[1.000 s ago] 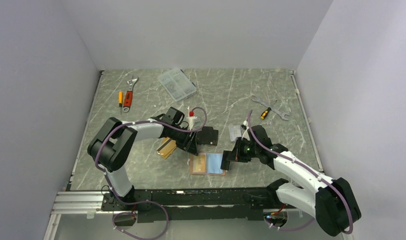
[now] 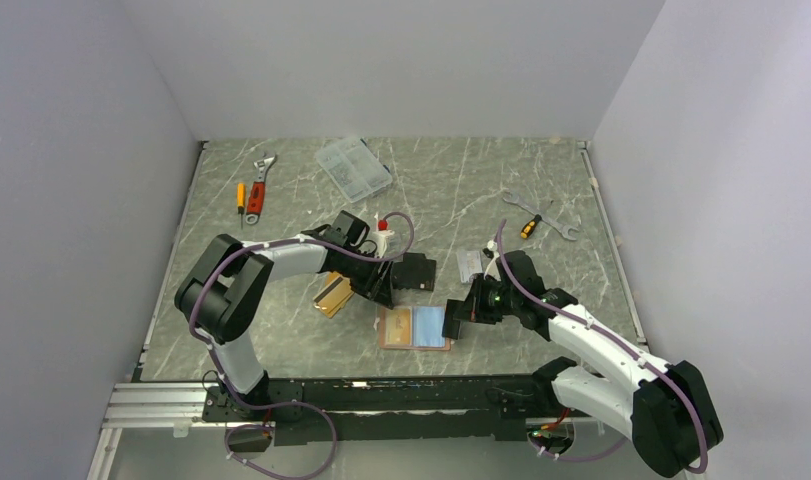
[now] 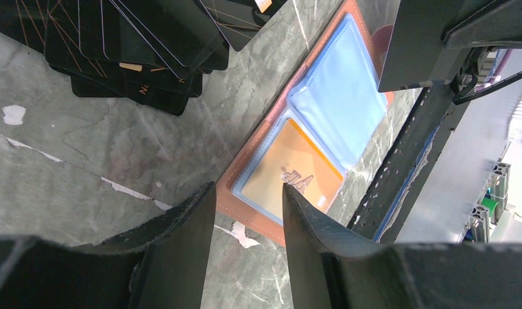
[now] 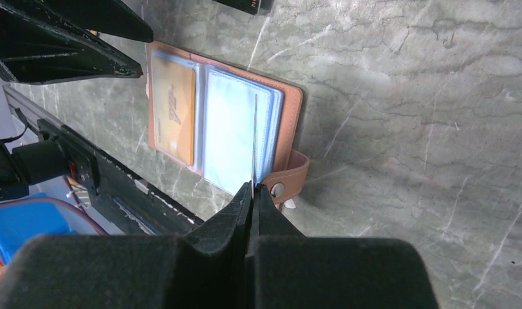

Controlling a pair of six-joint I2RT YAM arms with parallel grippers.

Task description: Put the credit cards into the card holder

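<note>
A thin black card is gripped in my right gripper, appearing edge-on in the right wrist view. It stands over the clear blue sleeve (image 4: pixel 235 122) of the open brown card holder (image 4: pixel 290 109). In the holder's other sleeve lies a gold card (image 3: pixel 295 164). My left gripper is open and empty, its fingertips at the holder's left end. Black cards (image 3: pixel 142 38) lie fanned behind the holder, while gold cards (image 2: pixel 333 293) rest under the left arm. A pale card pile (image 2: pixel 469 264) is near the right arm.
A clear plastic box (image 2: pixel 354 169) sits at the back. Pliers-like red-handled wrench (image 2: pixel 256 195) and yellow screwdriver (image 2: pixel 241 198) lie back left; another wrench (image 2: pixel 541 215) lies back right. Table to the holder's right is bare.
Over the last second the right arm and its black card have shifted very slightly. The left gripper has barely moved, and the holder lies where it was.
</note>
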